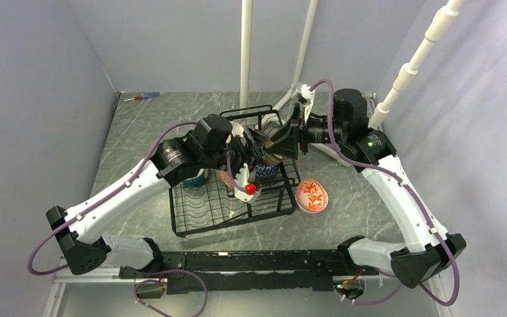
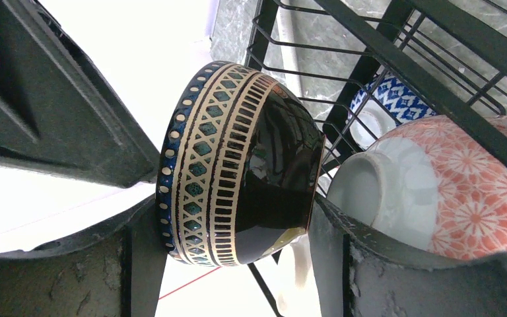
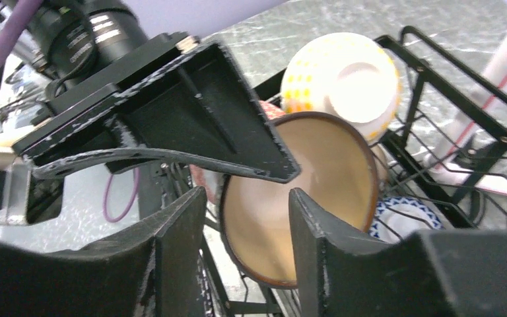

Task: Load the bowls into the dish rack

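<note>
Over the wire dish rack (image 1: 191, 205) a dark bowl with a tan geometric band (image 2: 204, 165) sits between the fingers of my left gripper, which is part open around it. The same bowl shows its tan inside (image 3: 317, 172) in the right wrist view, just beyond my right gripper, which is part open with no clear grip on it. In the rack are a red-patterned bowl (image 2: 462, 191), a blue-patterned bowl (image 2: 396, 99), a white-yellow bowl (image 3: 330, 72) and a teal bowl (image 1: 193, 180).
A red-orange patterned bowl (image 1: 311, 195) lies outside the rack to the right. A screwdriver (image 1: 145, 95) lies at the back left. White pipes (image 1: 244, 53) stand behind the rack. The counter's left part is otherwise clear.
</note>
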